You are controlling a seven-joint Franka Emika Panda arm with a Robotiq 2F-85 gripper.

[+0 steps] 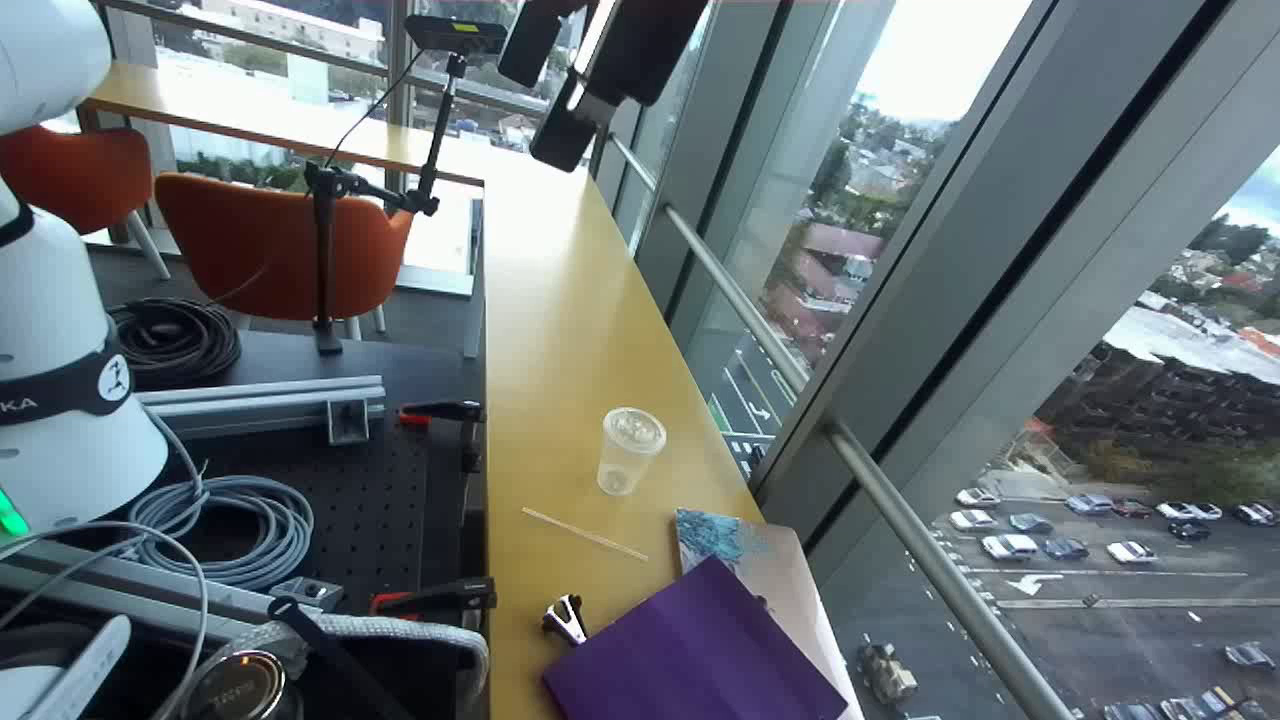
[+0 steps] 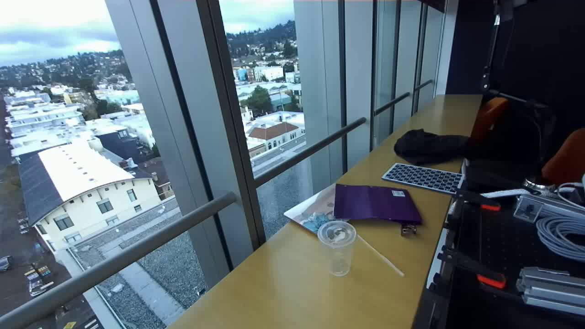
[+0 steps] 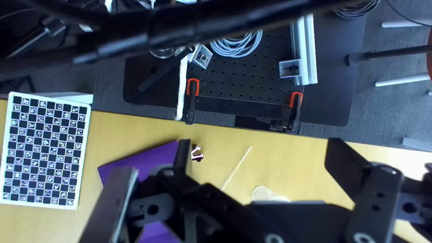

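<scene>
A clear plastic cup with a lid (image 1: 629, 454) stands upright on the yellow wooden counter. Beside it lies a pale straw (image 1: 584, 534), apart from the cup. In the wrist view my gripper is open, its two fingers spread wide with nothing between them, high over the counter. Below it show the straw (image 3: 237, 168) and part of the cup (image 3: 262, 193), the rest hidden behind the gripper body. Only the lower part of the gripper (image 1: 600, 90) shows at the top of exterior view 1. Exterior view 2 shows the cup (image 2: 338, 249) just left of the straw (image 2: 381, 257).
A purple folder (image 2: 378, 204) overlaps a printed sheet (image 2: 310, 211), with a small staple remover (image 1: 565, 619) at its edge. Farther along are a checkered board (image 2: 422, 177) and dark cloth (image 2: 433, 145). Windows and a metal rail (image 1: 744, 300) border the counter; clamps (image 3: 294, 111) grip the opposite side.
</scene>
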